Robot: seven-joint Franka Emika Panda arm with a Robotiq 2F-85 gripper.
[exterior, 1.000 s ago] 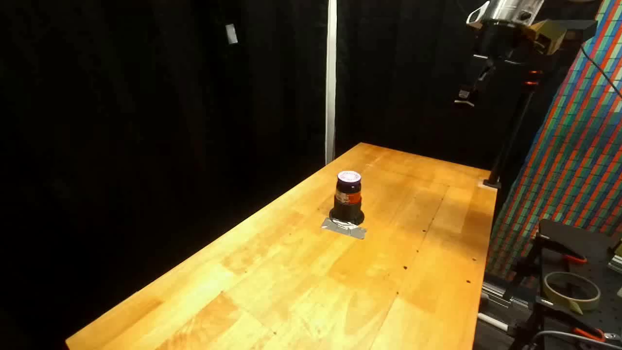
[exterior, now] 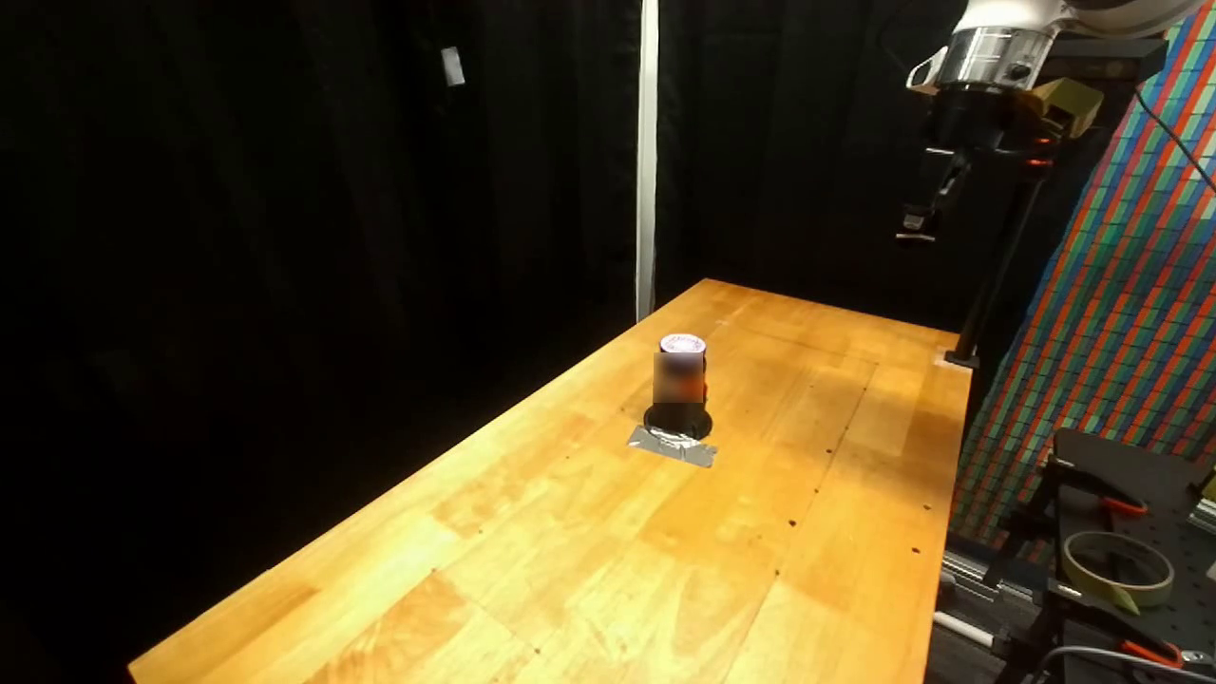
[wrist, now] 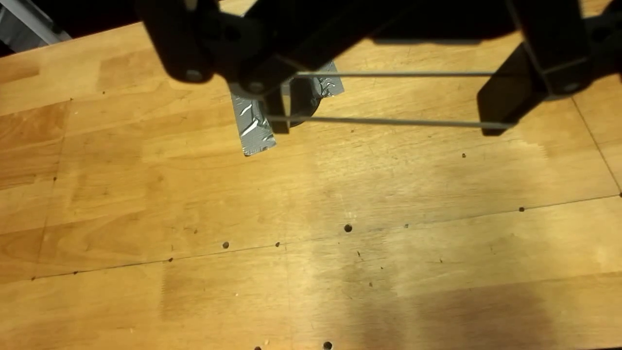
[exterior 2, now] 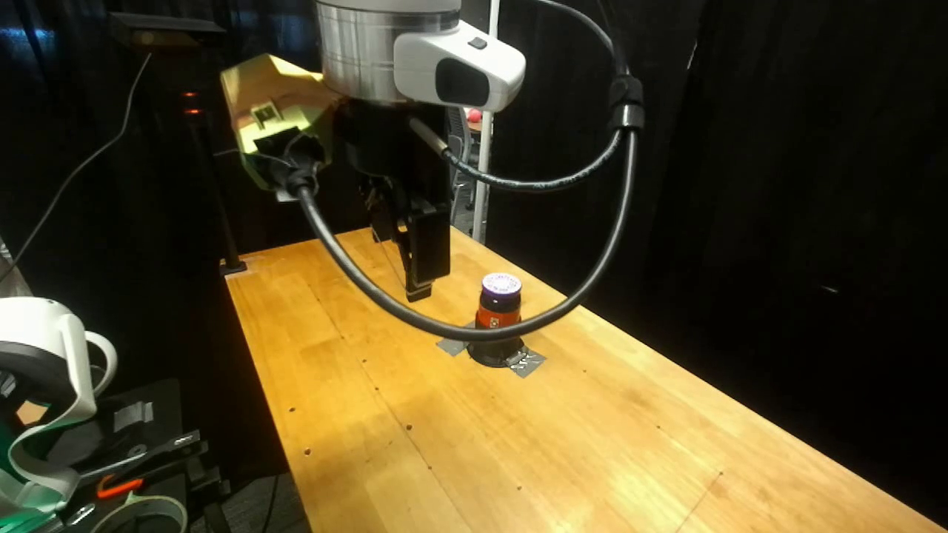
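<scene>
A dark jar (exterior 2: 498,312) with a pale purple-edged lid (exterior 2: 502,283) and an orange label stands upright in a black round base (exterior: 677,422) on the table. Grey tape (exterior: 673,446) fixes that base down. High above the table and apart from the jar hangs my gripper, its fingers spread wide. Two thin pale strands (wrist: 396,122) stretch across from one fingertip to the other, with bare wood showing between them. The wrist view catches only part of the base and tape (wrist: 254,125); the jar itself is hidden behind the gripper there.
Apart from the jar, the wooden table (exterior: 547,547) is clear. A thin post (exterior: 989,285) rises at its far corner. A black cable (exterior 2: 426,324) loops below the arm. Beside the table, a side surface holds a roll of tape (exterior: 1117,568) and clamps.
The arm and gripper have come down a little in exterior view 1. The jar and its base are in the same place.
</scene>
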